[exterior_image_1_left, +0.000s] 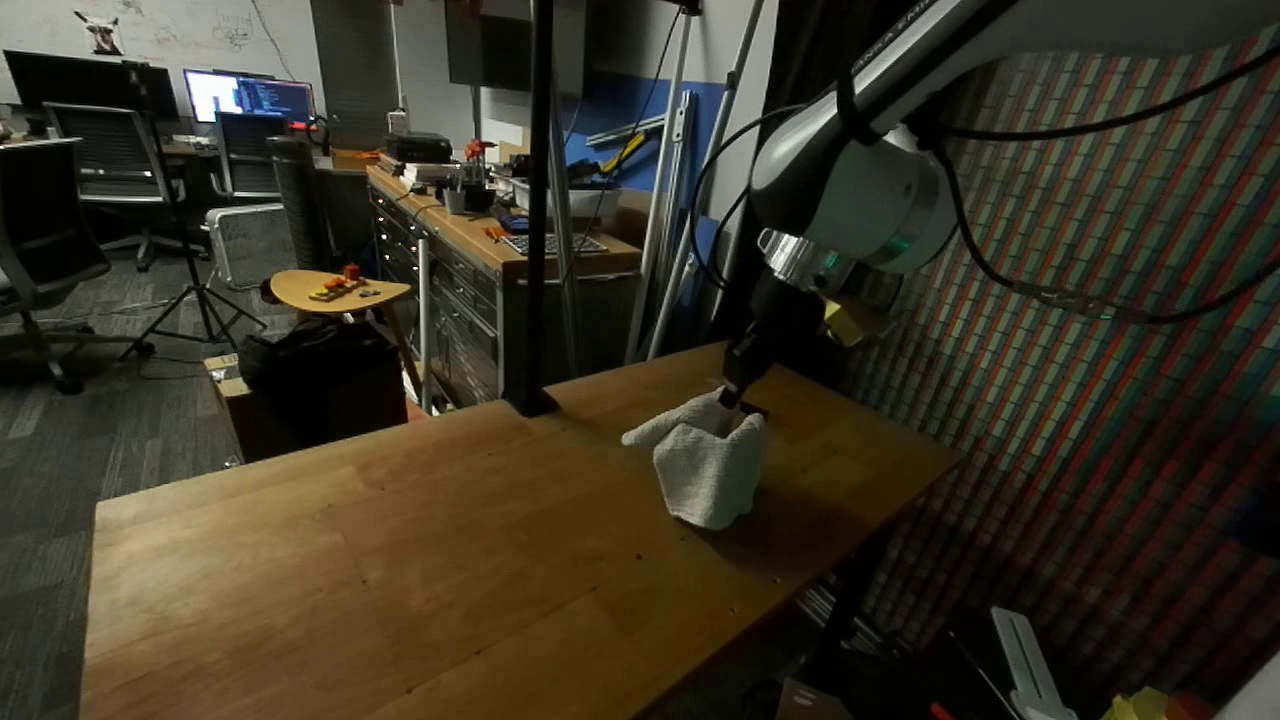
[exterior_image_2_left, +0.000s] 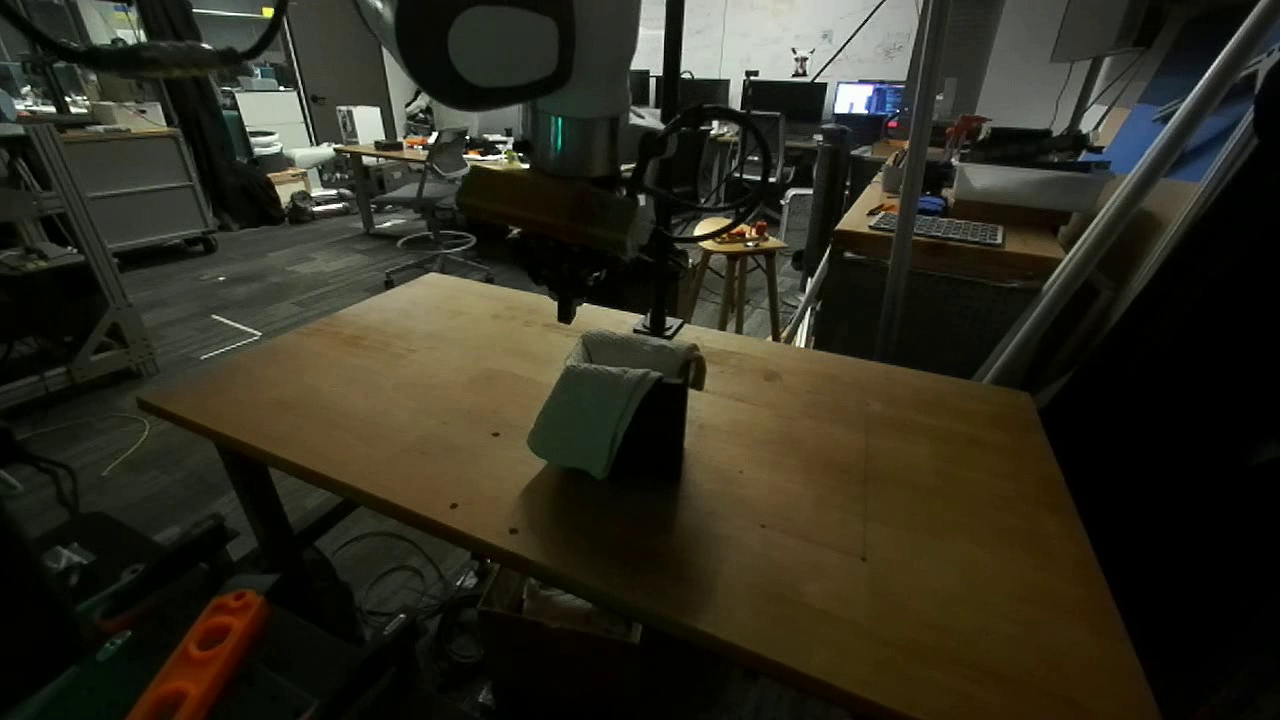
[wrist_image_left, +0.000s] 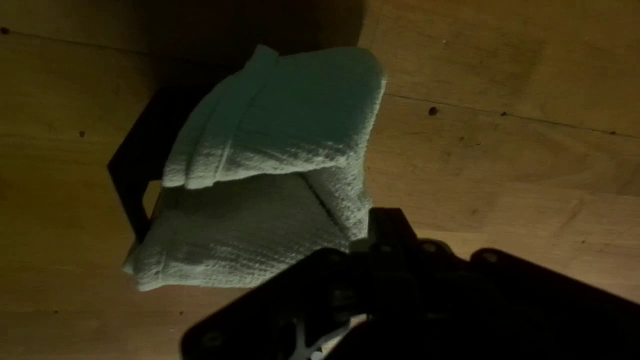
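A pale grey-green cloth (exterior_image_1_left: 710, 470) drapes over a black angular holder (exterior_image_2_left: 654, 428) on the wooden table. From above, the cloth (wrist_image_left: 288, 126) forms two flaps with a fold between them, and part of the black frame shows at its left. My gripper (exterior_image_2_left: 566, 310) is shut above and slightly left of the cloth in exterior view 2, apart from it. In the wrist view the dark fingertips (wrist_image_left: 387, 225) are together at the cloth's lower right edge, with no cloth visible between them.
Bare tabletop (exterior_image_1_left: 396, 564) surrounds the draped holder on every side. A black upright post (exterior_image_1_left: 536, 240) rises from the table's far edge. Beyond it stand a small stool (exterior_image_1_left: 306, 288) and a cluttered workbench (exterior_image_1_left: 600, 258).
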